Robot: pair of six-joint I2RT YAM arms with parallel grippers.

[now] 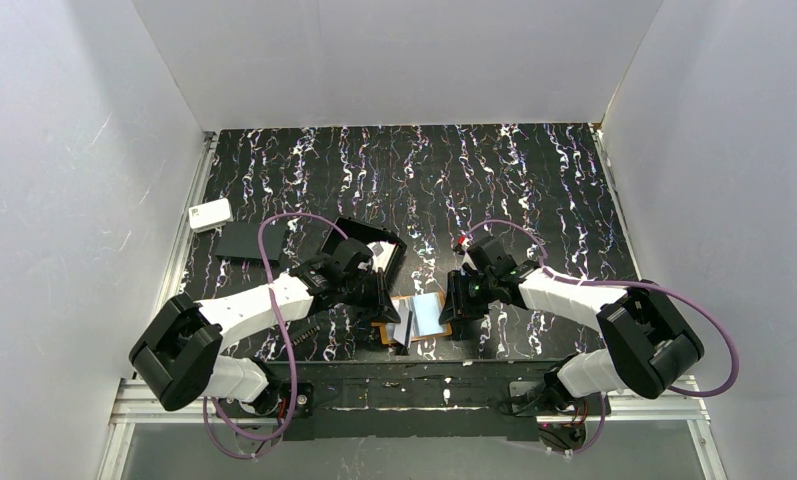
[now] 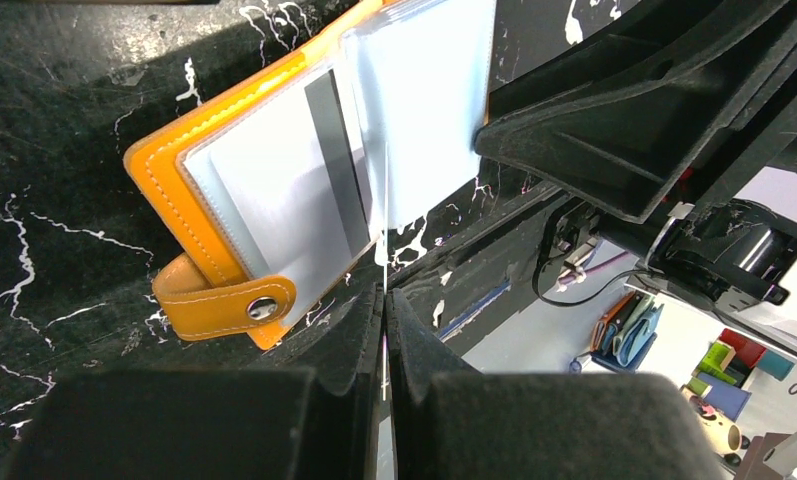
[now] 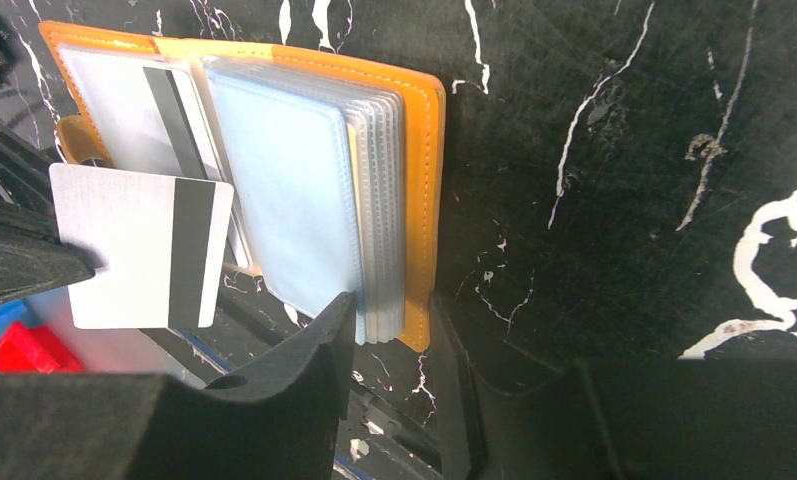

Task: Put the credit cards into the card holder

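Note:
A white card with a black stripe is held at its edge in my left gripper; the left wrist view shows this card edge-on as a thin line. It hangs beside the open orange card holder (image 3: 426,190), near its left half. Another white striped card (image 2: 274,180) lies in that half. On the right half lie clear sleeves (image 3: 382,240) topped by a pale blue one (image 3: 284,195). My right gripper stands part open at the sleeves' outer edge, with the sleeve corner in the gap between its fingertips.
A black open box (image 1: 399,262) with a white item inside stands behind my left gripper. At the back left are a dark flat panel (image 1: 251,242) and a white box (image 1: 210,215). The back and right of the table are otherwise clear.

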